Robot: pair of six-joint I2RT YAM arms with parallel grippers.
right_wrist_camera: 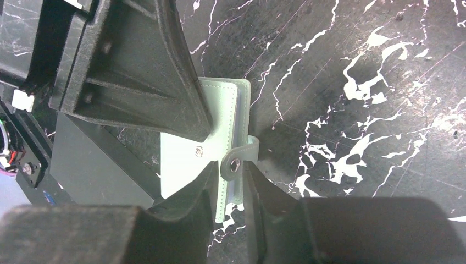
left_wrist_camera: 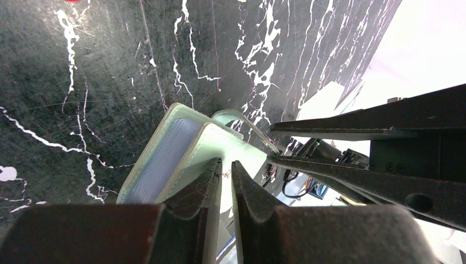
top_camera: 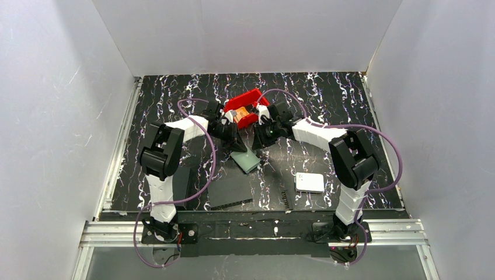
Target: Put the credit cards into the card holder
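The pale green card holder [top_camera: 246, 160] lies on the dark marbled table below both grippers; its closing strap [right_wrist_camera: 242, 157] with a metal snap spans the edge. My left gripper is over the cover, its fingers parted by a narrow gap. At the strap side hovers my right gripper, also slightly open; the left wrist view shows the strap's end between its fingertips, though contact cannot be told. Behind the grippers, a red box [top_camera: 245, 96] contains an orange item [top_camera: 241, 113] and darker pieces, perhaps cards.
Dark flat panels [top_camera: 229, 189] lie near the front edge. A white case [top_camera: 309, 182] rests at front right, beside a short black strip [top_camera: 286, 200]. Open table surrounds the case and extends along the far right.
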